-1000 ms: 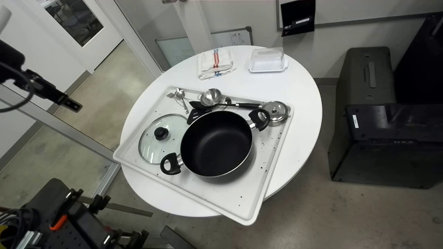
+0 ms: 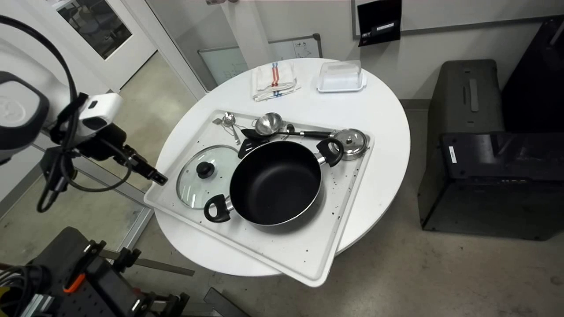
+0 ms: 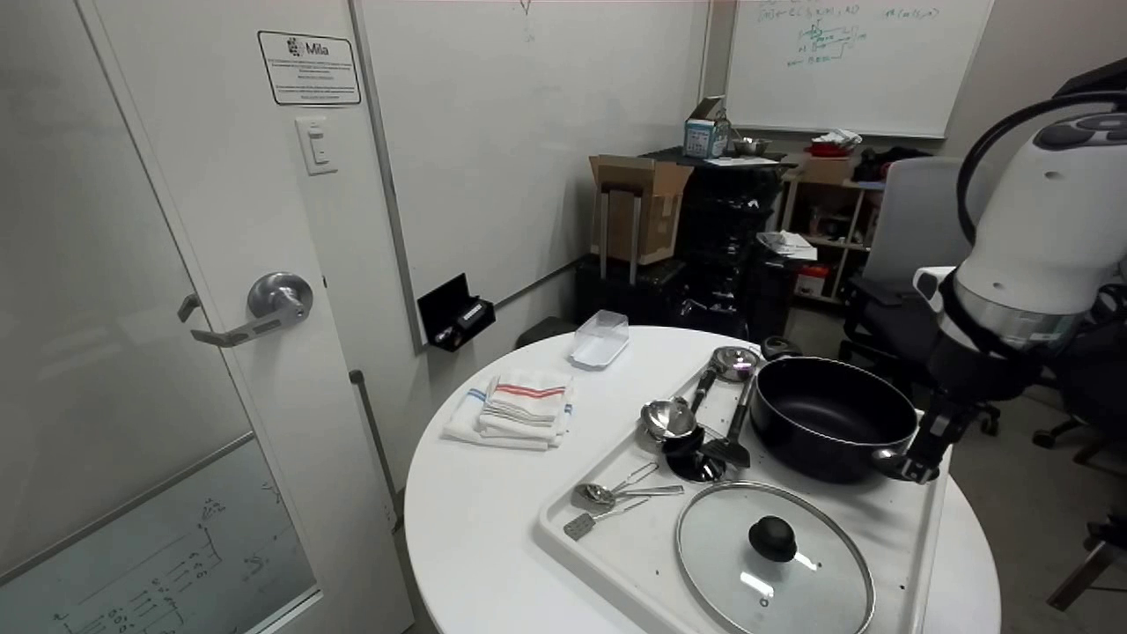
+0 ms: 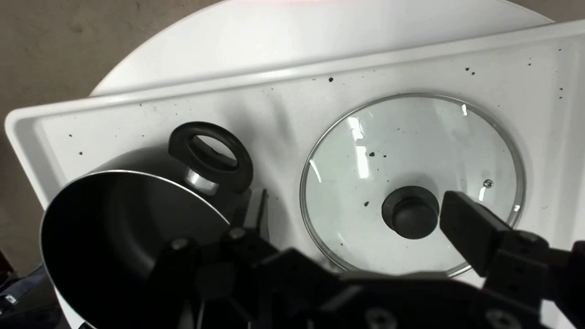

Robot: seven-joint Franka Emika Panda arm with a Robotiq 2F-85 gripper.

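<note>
A black two-handled pot [image 2: 276, 182] stands uncovered and empty on the white tray [image 2: 288, 261]. Beside it lies a round glass lid [image 2: 219, 158], its black knob [image 2: 205, 169] facing up. My gripper [image 2: 158, 178] hangs over the tray's left edge, touching nothing that I can make out. From the wrist, the open gripper has its fingers wide apart, with part of the glass lid [image 4: 351, 186] showing in the gap below. There the lid's knob [image 4: 415, 216] appears close to the right finger, and the pot's near handle [image 4: 211, 156] is up and left of the left finger.
Behind the pot are a metal ladle [image 2: 268, 123], black utensils and a small lidded metal pot [image 2: 351, 141]. Folded towels [image 2: 275, 80] and a clear-covered dish [image 2: 341, 76] sit at the table's back. The tray's front corner is bare.
In exterior view 1, my arm has come right and downward, bringing the gripper from left of the table to the tray's left edge. The pot, lid and utensils have stayed put.
</note>
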